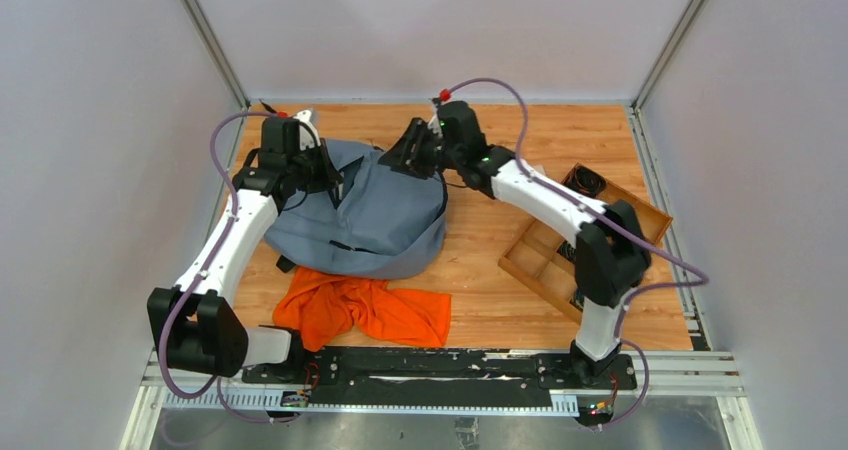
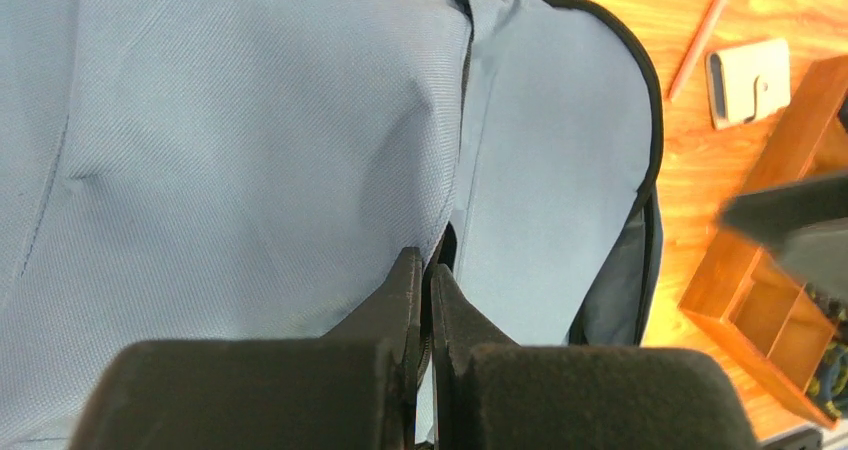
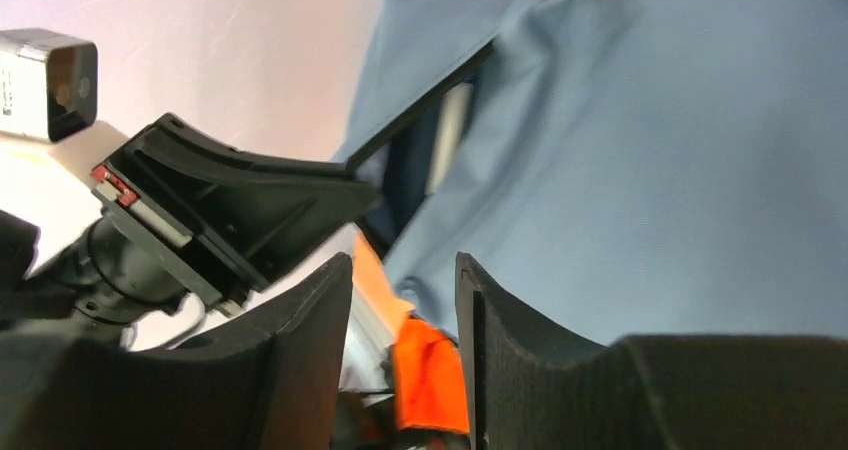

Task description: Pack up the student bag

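The grey-blue bag (image 1: 390, 230) lies on its side on the table. My left gripper (image 1: 325, 185) is shut at the bag's opening; in the left wrist view its fingertips (image 2: 440, 280) press against the fabric, and whether cloth is between them is unclear. Inside the dark opening, a light cylindrical item (image 3: 450, 135) shows in the right wrist view, blurred. My right gripper (image 1: 400, 160) stands open above the bag's back right part, nothing between its fingers.
An orange cloth (image 1: 360, 310) lies in front of the bag. A wooden organizer (image 1: 535, 270) with black coils is at right. A pink pen (image 2: 700, 40) and a small cream item (image 2: 750, 80) lie on the table between them.
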